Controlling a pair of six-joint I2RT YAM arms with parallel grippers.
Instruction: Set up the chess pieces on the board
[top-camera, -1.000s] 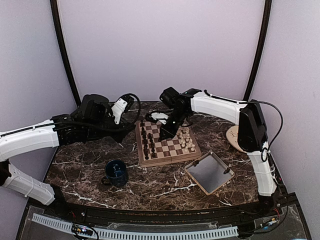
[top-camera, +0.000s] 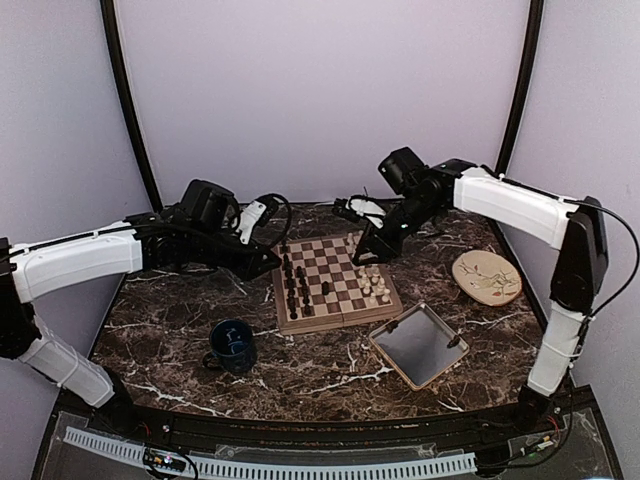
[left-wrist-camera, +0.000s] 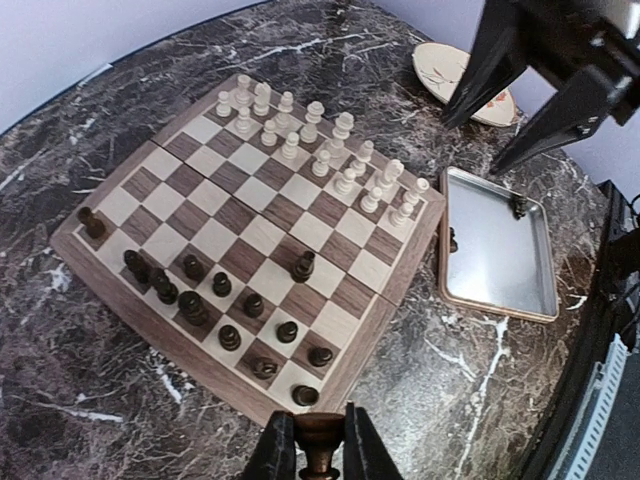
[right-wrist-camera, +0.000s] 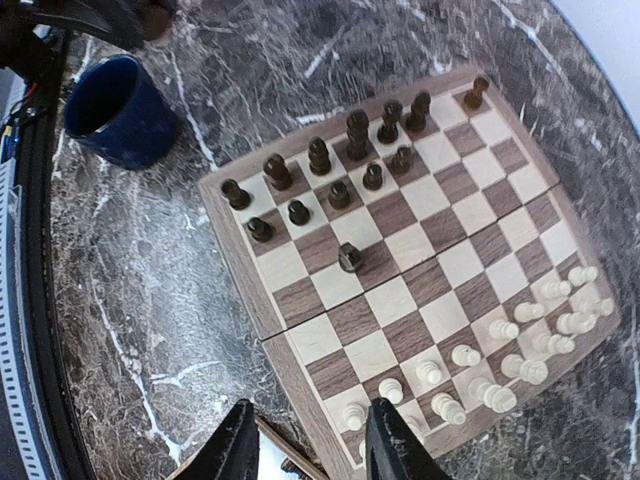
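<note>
The wooden chessboard carries pale pieces in two rows along one side and dark pieces along the other. One dark piece stands apart, out in front of its row. Beside the dark side, over the board's edge, my left gripper is shut on a brown chess piece. My right gripper hovers above the pale side, its fingers spread and nothing held between them. In the top view its tips hide part of the pale rows.
A metal tray lies right of the board with a few small dark pieces inside. A blue mug stands front left, and a round patterned plate lies at the right. Marble in front of the board is clear.
My right gripper has swung right from mid-board toward the pale side, leaving the lone dark piece in plain view. The left gripper has come rightward and lower, closer to the board.
</note>
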